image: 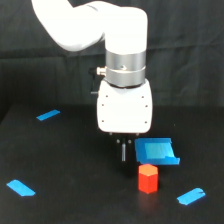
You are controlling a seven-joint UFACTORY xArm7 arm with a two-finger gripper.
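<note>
An orange-red block rests on the dark table near the front, right of centre. Just behind it is a blue tray-like piece with a raised back and a flat front part. My white gripper points down above the table, behind and to the left of the block and beside the blue piece's left edge. Its thin dark fingers blend into the background, so how far apart they stand is unclear. No object shows in its grasp; the block is apart from it.
Flat blue strips lie around the table: one at the back left, another at the front left, and a third at the front right. The left middle of the table is clear. A dark curtain hangs behind.
</note>
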